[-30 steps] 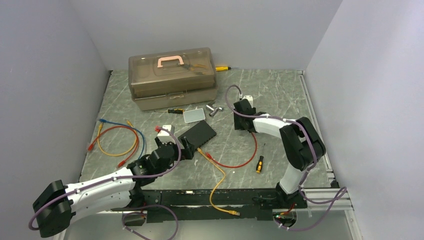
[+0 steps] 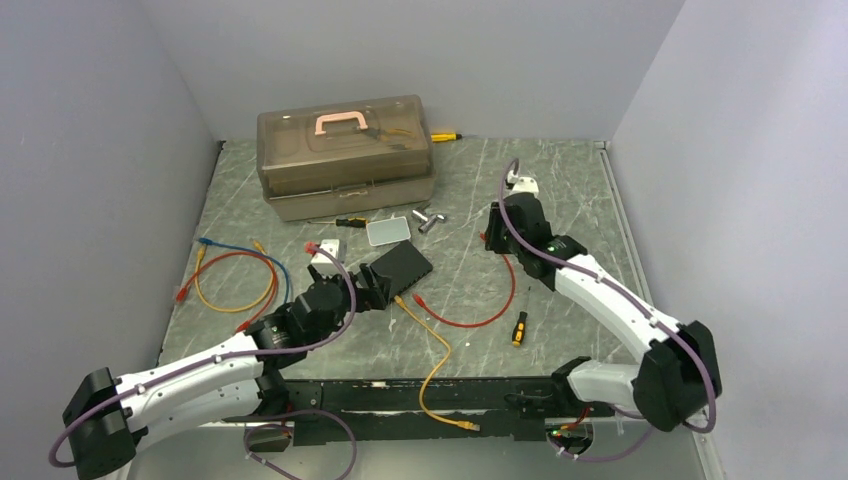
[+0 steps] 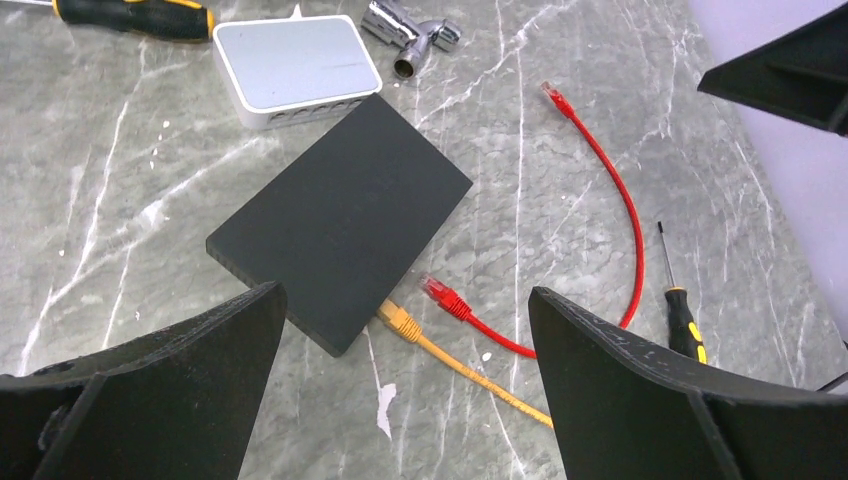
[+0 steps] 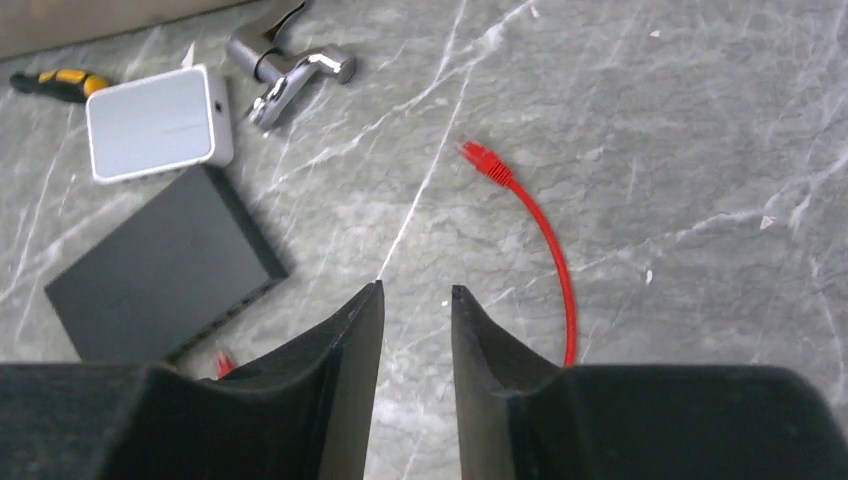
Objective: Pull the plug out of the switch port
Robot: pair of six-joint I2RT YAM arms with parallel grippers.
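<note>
The black switch [image 3: 340, 220] lies flat on the marble-look table. A yellow plug [image 3: 400, 322] sits at its edge, its cable running toward the table's front. Close to it, apart from the switch, lies one red plug [image 3: 447, 299]; the same cable's other red plug [image 4: 486, 162] rests on the bare table farther right. My left gripper is open above the switch's near edge, its fingers [image 3: 190, 370] wide apart and empty. Partly open, my right gripper hangs over the table right of the switch, nothing between its fingers.
Behind the switch are a small white box [image 2: 389, 231] and metal fittings [image 2: 429, 219]. A brown toolbox [image 2: 346, 155] fills the back left. Coiled cables [image 2: 240, 285] lie at left, and a screwdriver [image 2: 519, 329] at front right. The back right is clear.
The right gripper has moved to the right, and its forearm has swung outward. The red plug near the switch has shifted slightly toward the back. My left arm is almost still.
</note>
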